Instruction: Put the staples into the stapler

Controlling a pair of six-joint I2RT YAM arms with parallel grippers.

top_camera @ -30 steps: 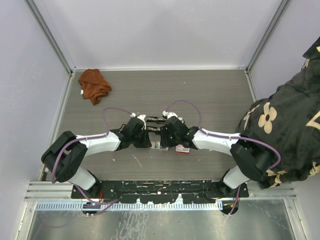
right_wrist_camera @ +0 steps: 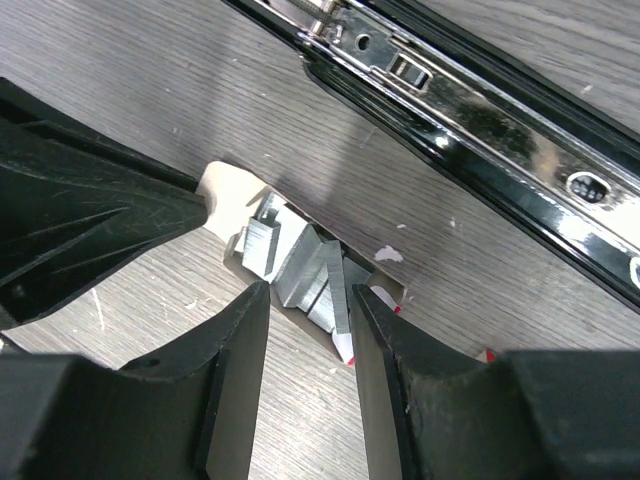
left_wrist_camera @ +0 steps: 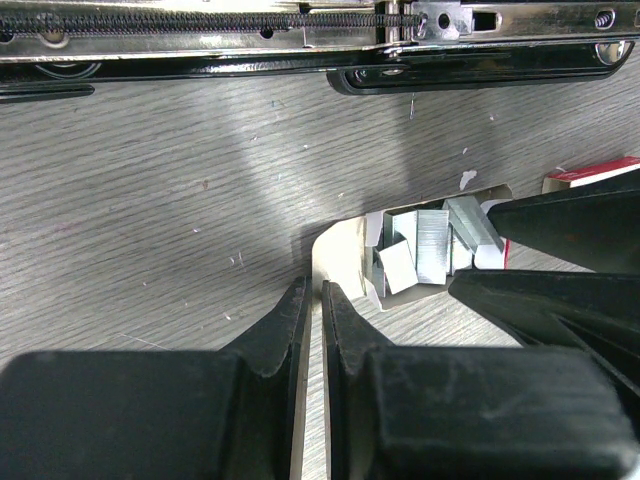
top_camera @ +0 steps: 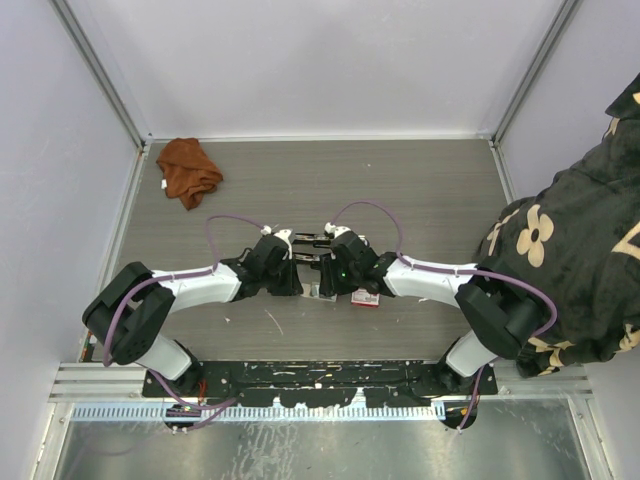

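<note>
A small open staple box (left_wrist_camera: 405, 295) lies on the table, filled with several silver staple strips (left_wrist_camera: 432, 245), some loose and tilted. My left gripper is shut on the box's pale end flap (left_wrist_camera: 342, 255). Over the other part of the box, my right gripper stands open, its fingertips apart on either side of the staples. One strip (right_wrist_camera: 336, 285) stands out near its right-hand finger; contact cannot be made out. Behind the box lies the stapler (left_wrist_camera: 220, 45), opened, with its metal magazine and spring showing.
A red and white box piece (top_camera: 365, 298) lies just right of the staple box. A brown cloth (top_camera: 188, 172) rests at the back left. Dark flowered fabric (top_camera: 560, 250) fills the right side. The back right of the table is clear.
The left arm and the stapler look unmoved.
</note>
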